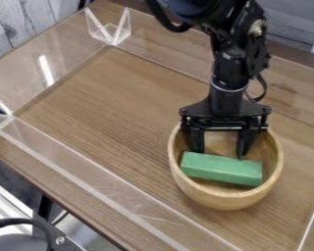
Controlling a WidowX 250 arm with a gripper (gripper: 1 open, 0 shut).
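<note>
A black robot gripper (223, 135) reaches down into a round wooden bowl (226, 199), its fingers spread open over the back half of the bowl. A green block (222, 169) lies in the front half of the bowl, just in front of the fingers. I cannot see anything held between the fingers; the bowl's floor around them is partly hidden by the gripper.
The wooden table is mostly clear to the left of the bowl. A small clear plastic V-shaped object (109, 25) stands at the back left. Dark cables or equipment lie at the bottom-left corner, beyond the table's edge.
</note>
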